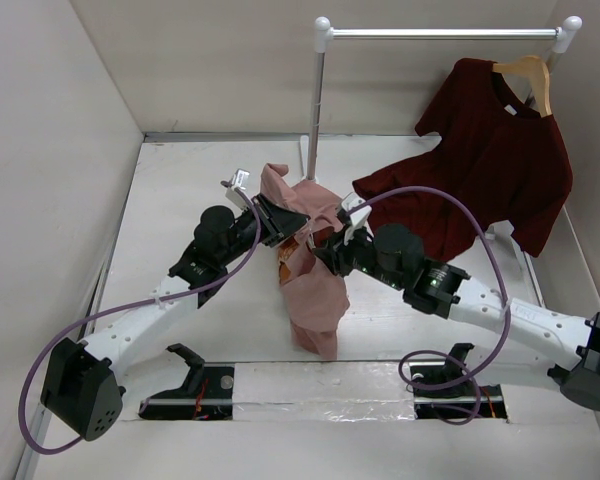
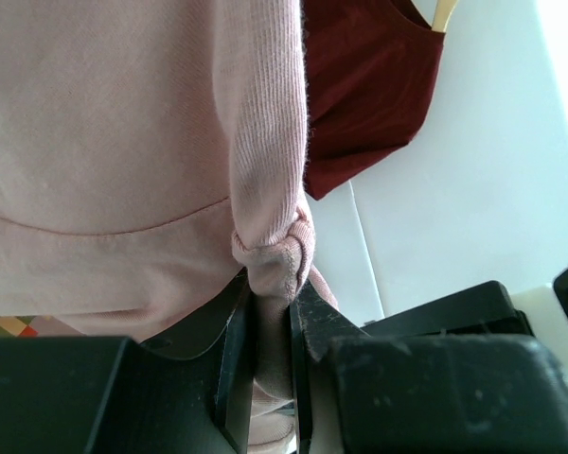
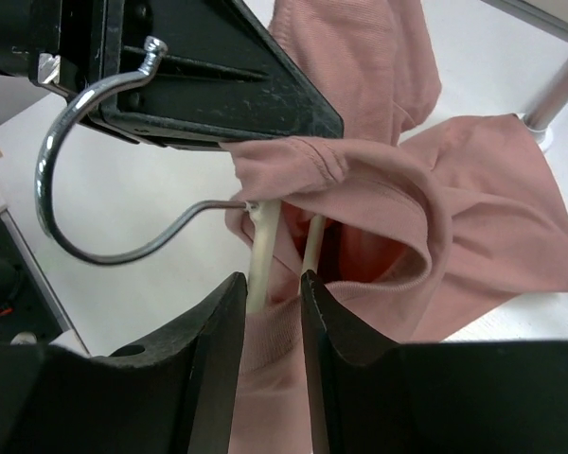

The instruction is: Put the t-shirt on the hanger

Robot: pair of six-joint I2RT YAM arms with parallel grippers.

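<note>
A pink t-shirt [image 1: 315, 310] hangs bunched at the centre. My left gripper [image 1: 290, 222] is shut on a gathered fold of it, filling the gap between its fingers in the left wrist view. In the right wrist view a pale hanger [image 3: 263, 246] with a metal hook [image 3: 104, 255] pokes out of the pink fabric, beside the left gripper's black housing. My right gripper is at the pink t-shirt's opening, its fingertips apart over the fabric and the hanger's pale bars; whether anything is between them is unclear.
A dark red t-shirt [image 1: 480, 170] on a wooden hanger [image 1: 530, 75] hangs from the rack's rail [image 1: 440, 34] at the right. The rack's upright [image 1: 316, 110] stands behind the pink shirt. White floor [image 1: 170, 190] is clear at the left.
</note>
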